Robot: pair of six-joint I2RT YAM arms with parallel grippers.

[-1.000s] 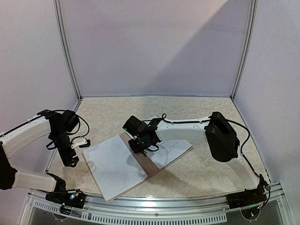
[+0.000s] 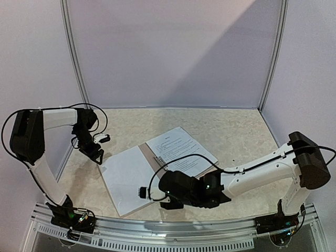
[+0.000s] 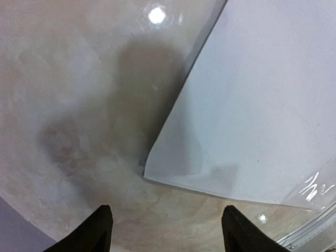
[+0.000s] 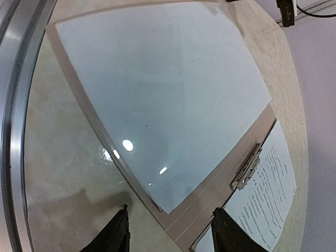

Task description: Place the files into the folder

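An open folder lies on the table, its left side covered in white (image 2: 126,178), with a brown spine (image 4: 220,178). On its right side a printed sheet (image 2: 176,147) sits under a metal clip (image 4: 247,165). My left gripper is open above the table just off the folder's far-left corner, nothing between its fingers. My right gripper is open above the folder's near edge by the spine, nothing seen between its fingers; in the top view its arm hides part of the folder.
A metal rail (image 2: 173,223) runs along the front edge. Pale walls enclose the back and sides. The table (image 2: 210,123) is clear behind the folder and to its right.
My right gripper has moved from the clip toward the front. My left gripper has moved backward and a little right. The folder has shifted slightly right and back since a second ago.
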